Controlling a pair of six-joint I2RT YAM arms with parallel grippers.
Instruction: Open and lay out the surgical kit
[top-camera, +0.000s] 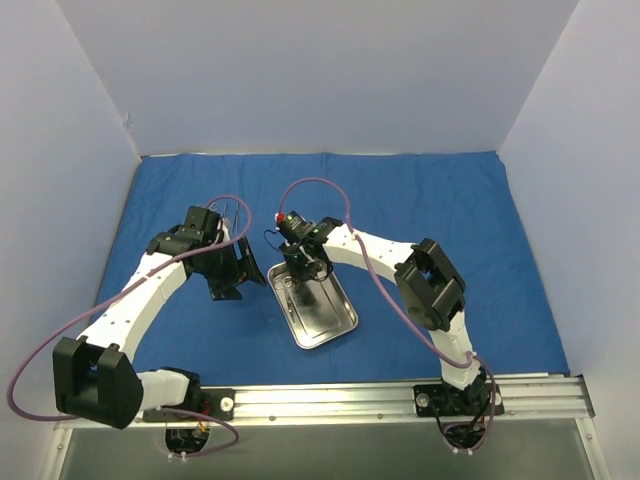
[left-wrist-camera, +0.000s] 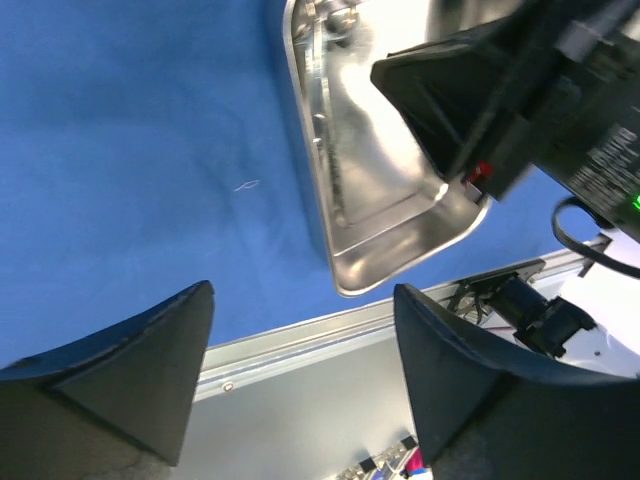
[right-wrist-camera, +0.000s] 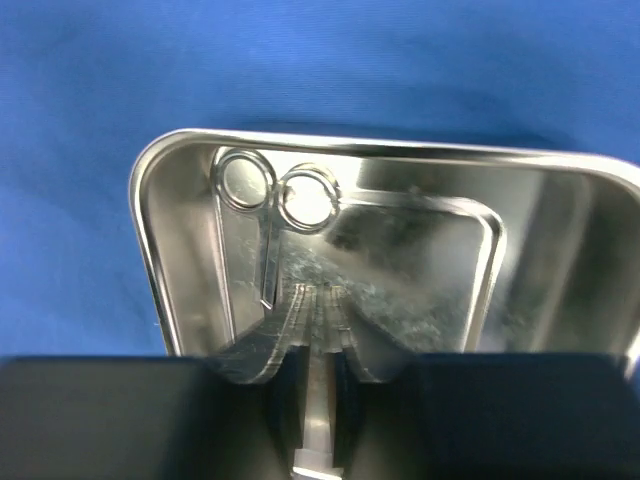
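A shallow metal tray (top-camera: 336, 328) lies on the blue cloth near the middle. In the right wrist view, a ring-handled instrument (right-wrist-camera: 308, 198) rests at the tray's left end. My right gripper is over the tray, its fingertips just beside this instrument with only a narrow gap between them; nothing shows clearly held. My left gripper is part open left of the tray, nothing between its fingers. Several thin instruments (top-camera: 228, 212) lie behind the left gripper in the top view, partly hidden by it.
Blue cloth (top-camera: 470, 250) is bare across the right side. From the left wrist view, the right arm's dark gripper body (left-wrist-camera: 500, 100) covers part of the tray, close to my left gripper. A metal rail (top-camera: 320, 405) borders the front.
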